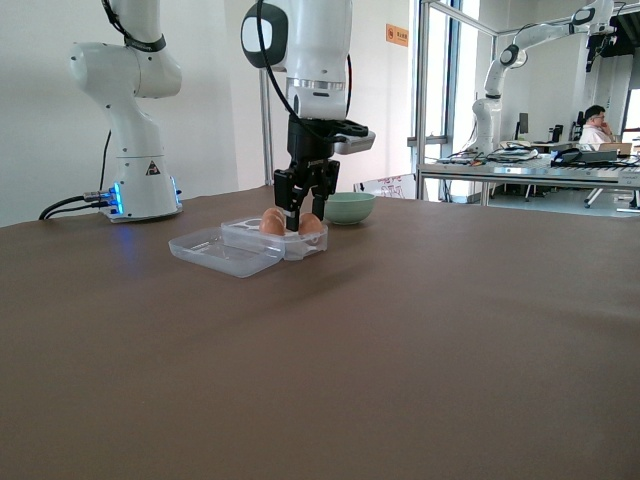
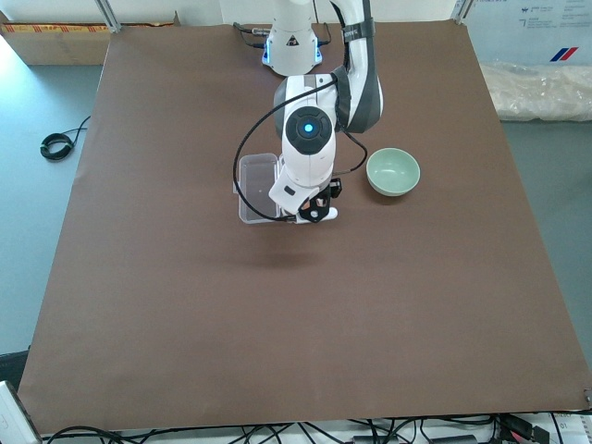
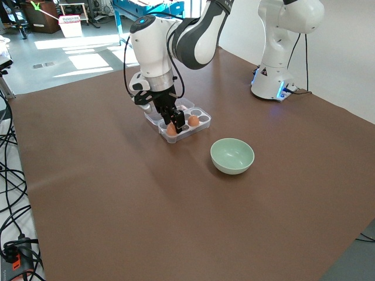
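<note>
A clear plastic egg box (image 3: 200, 127) with its lid (image 1: 215, 254) open lies on the brown table, holding brown eggs (image 1: 271, 225) (image 3: 194, 120). My black gripper (image 3: 174, 122) is lowered into the box among the eggs; whether its fingers are open or shut on an egg I cannot tell. A pale green bowl (image 2: 392, 172) (image 3: 232, 156) stands apart beside the box, empty. In the left view the arm hides much of the box.
The robot base (image 2: 291, 46) stands at the back of the table (image 2: 296, 324). The front of the table is clear. Cables run along the table's outer edges, off its top.
</note>
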